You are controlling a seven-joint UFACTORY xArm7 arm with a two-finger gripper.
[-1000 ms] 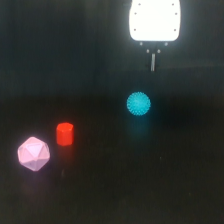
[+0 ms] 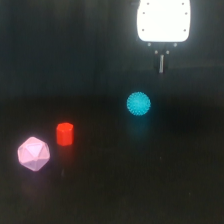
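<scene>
A teal, bumpy-looking ball [image 2: 138,103] rests on the dark surface, right of the middle. Left of it stands a small red block [image 2: 65,134] with a faceted outline. Farther left and nearer the camera lies a pink, many-sided solid [image 2: 33,154]. My gripper [image 2: 161,68] hangs at the upper right beneath the white arm end, above and to the right of the ball in the picture and apart from it. Its dark fingers blend into the background, so their opening is unclear. Nothing visible hangs from it.
The white arm end [image 2: 164,20] is cut off by the top edge of the view. The dark surface [image 2: 130,180] is bare across the front and the right. A dark backdrop fills the rear.
The arm end and gripper have shifted a little to the right. The ball, the red block and the pink solid have stayed in place.
</scene>
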